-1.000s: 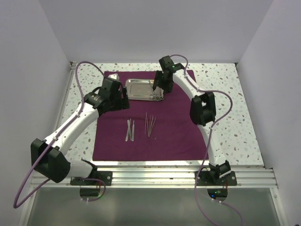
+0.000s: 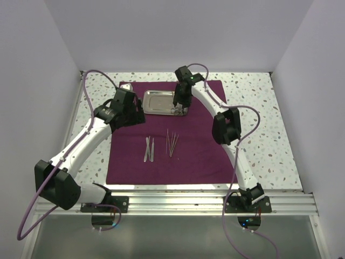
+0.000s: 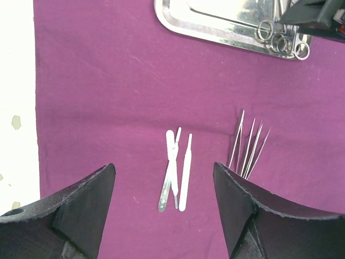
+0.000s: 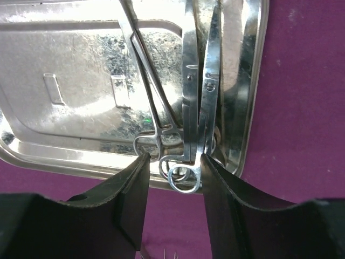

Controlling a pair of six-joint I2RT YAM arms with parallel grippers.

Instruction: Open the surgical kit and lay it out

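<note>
A metal tray (image 2: 157, 101) lies at the back of the purple cloth. Scissors (image 4: 210, 81) and other ring-handled instruments (image 4: 153, 102) lie along its right side. My right gripper is over their handles at the tray's front edge, its fingers part-way apart with ring handles between or just beneath them. Whether it grips any cannot be told. My left gripper (image 2: 141, 114) hangs open and empty, just left of the tray. Two or three slim knife handles (image 3: 185, 172) lie mid-cloth. Right of them are several tweezers (image 3: 249, 148).
The purple cloth (image 2: 207, 156) has free room at the right and along the front. Speckled table surface (image 2: 264, 129) shows on both sides. The tray's left half is empty.
My right gripper has shifted left and slightly toward the front, over the handles. The left gripper has drifted a little left. The laid-out knives and tweezers are unmoved.
</note>
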